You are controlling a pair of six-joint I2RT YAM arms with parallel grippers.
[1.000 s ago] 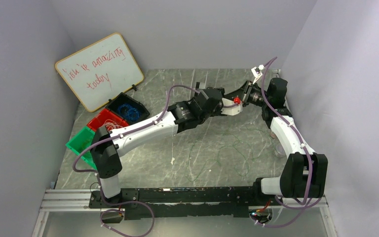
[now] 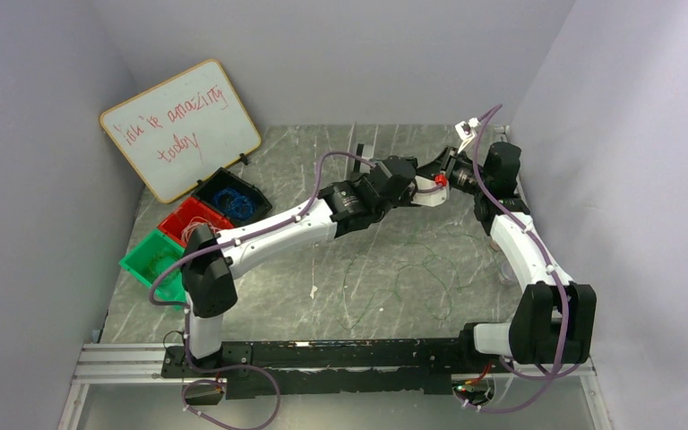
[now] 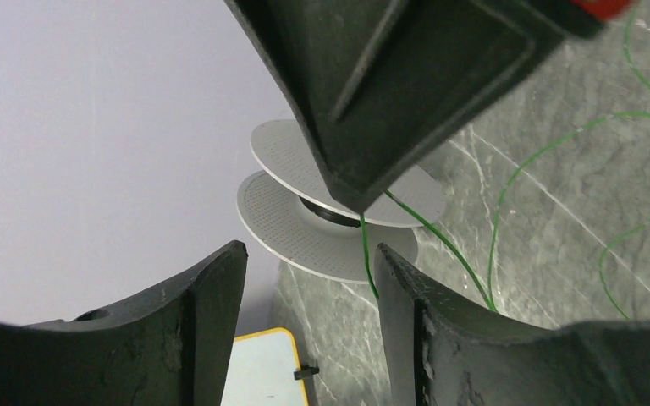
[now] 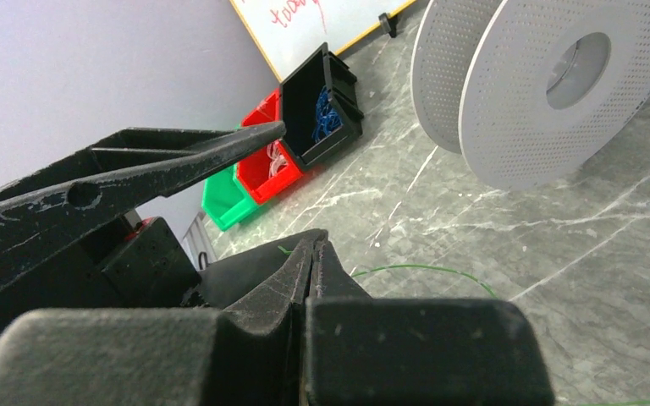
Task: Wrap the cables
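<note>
A thin green cable (image 3: 453, 249) runs from near a grey spool (image 3: 283, 216) across the table, where loose loops lie in the top view. The spool also fills the upper right of the right wrist view (image 4: 559, 135). My left gripper is part open, with the cable strand seen near or between its fingers; whether it touches cannot be told. My right gripper is shut, tips together; whether cable is pinched there is not clear. Both grippers meet above the back right of the table, the left partly hiding the right in the top view.
Green (image 2: 148, 260), red (image 2: 179, 219) and black (image 2: 242, 197) bins with cables stand at the left, below a whiteboard (image 2: 179, 125). Walls bound the back and sides. The front-middle table is clear apart from loose cable.
My left arm has moved a little to the right in the top view, toward the right gripper. The right arm has barely moved.
</note>
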